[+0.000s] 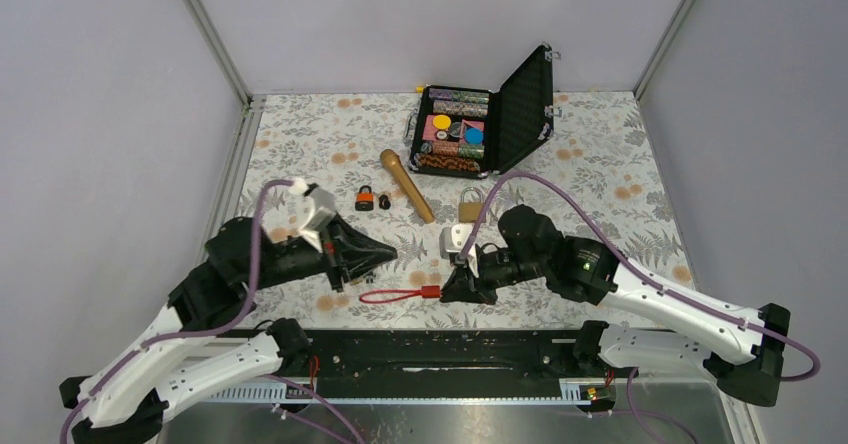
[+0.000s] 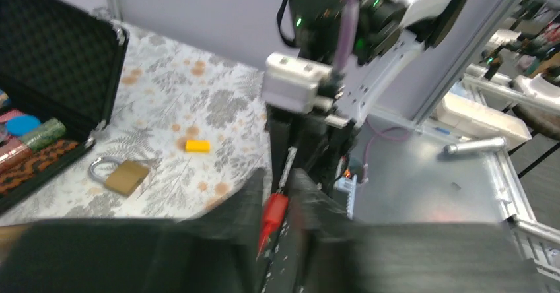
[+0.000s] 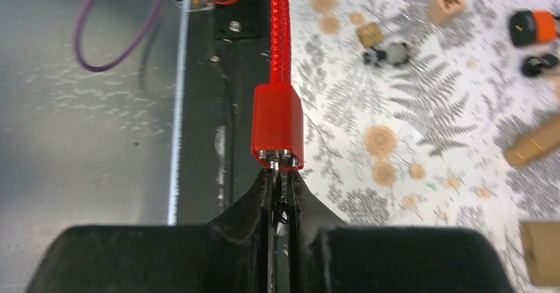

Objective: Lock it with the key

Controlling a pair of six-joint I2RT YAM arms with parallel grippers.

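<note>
My right gripper (image 1: 444, 290) is shut on the metal key, whose bright red holder (image 3: 277, 123) and cord loop (image 1: 388, 296) extend left in the top view. In the right wrist view, a sliver of key metal shows at the fingertips; the rest is hidden. My left gripper (image 1: 392, 254) is apart from the key, above the loop. A narrow gap with nothing visibly held shows between its blurred fingers. The brass padlock (image 1: 470, 210) lies behind the right gripper. Farther left lies an orange and black padlock (image 1: 364, 199); a small brass padlock (image 3: 371, 34) also shows.
An open black case (image 1: 527, 109) full of colored items stands at the back. A wooden stick (image 1: 407, 186), a small black object (image 1: 384, 202) and a lettered wooden block (image 3: 447, 6) lie on the patterned table. Free room is wide at the back right.
</note>
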